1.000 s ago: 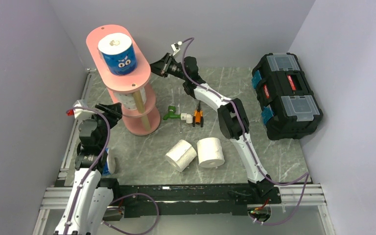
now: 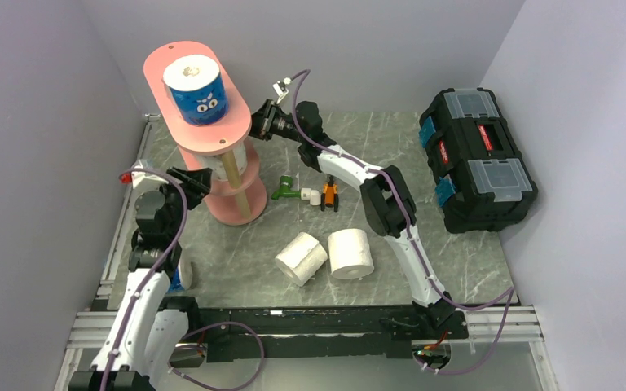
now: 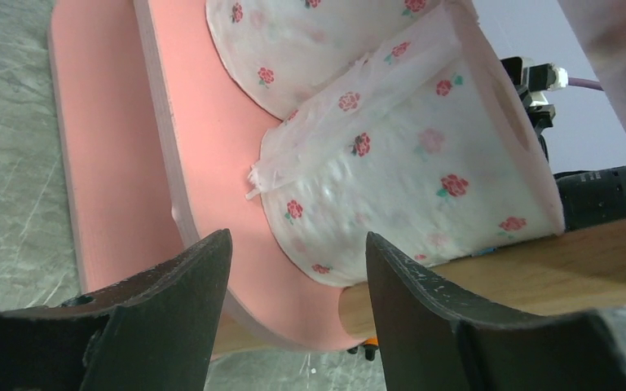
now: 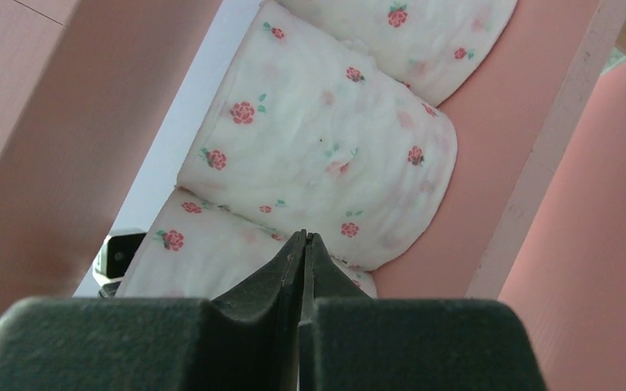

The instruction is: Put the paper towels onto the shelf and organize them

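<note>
A pink tiered shelf (image 2: 236,130) stands at the back left, with a blue paper towel roll (image 2: 200,96) upright on its top board. On the board below are white rolls printed with red roses; one floral roll faces my left wrist camera, and another floral roll (image 4: 326,138) fills the right wrist view. My left gripper is open at the shelf's near end, fingers apart, with nothing gripped between them. On the shelf's right side my right gripper is shut, its tips together in front of the floral rolls. Whether the tips touch paper I cannot tell.
Two white rolls, one tilted (image 2: 301,258) and one beside it (image 2: 350,253), lie on the front table. Green pipe fittings (image 2: 285,189) and an orange tool (image 2: 329,195) sit right of the shelf. A black toolbox (image 2: 481,159) stands far right. A wooden post (image 3: 530,277) crosses near my left gripper.
Over the last second both arms have moved in closer to the shelf, the left from the near end and the right from its side. The rolls look unmoved.
</note>
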